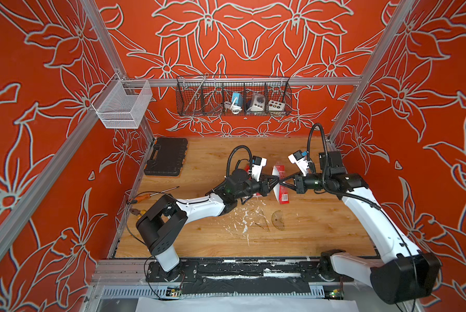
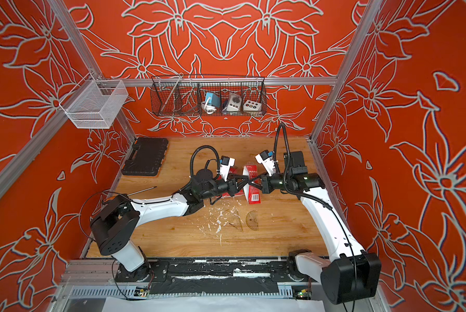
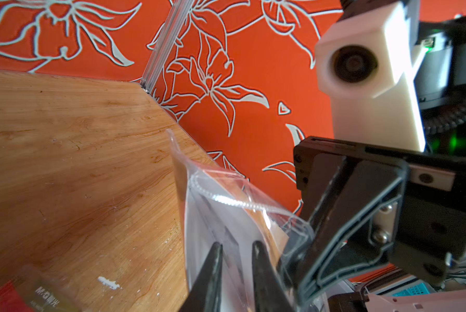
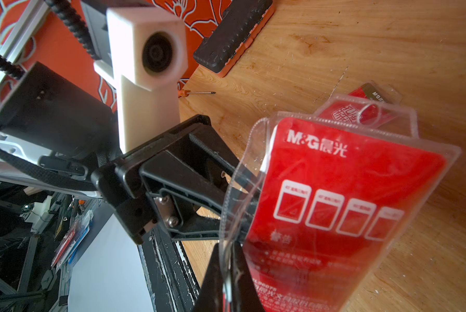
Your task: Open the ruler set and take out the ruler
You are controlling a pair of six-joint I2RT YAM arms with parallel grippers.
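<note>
A clear plastic ruler-set sleeve with a red printed face [image 4: 316, 208] stands upright between the two grippers. My right gripper is shut on its thin clear edge. From the other side, my left gripper has its fingertips parted at the sleeve's white side; whether they are inside the sleeve cannot be told. The red sleeve [image 1: 283, 196] also shows in the top left view. On the table in front lie a clear protractor [image 1: 277, 220] and a clear set square [image 1: 262, 221]. No ruler can be made out.
Another red M&G packet [image 4: 365, 106] lies on the table behind the sleeve. A black case [image 1: 166, 156] is at the back left, with a screwdriver [image 1: 162, 191] nearer. White scraps [image 1: 243, 221] litter the table front. Bare table lies at the right.
</note>
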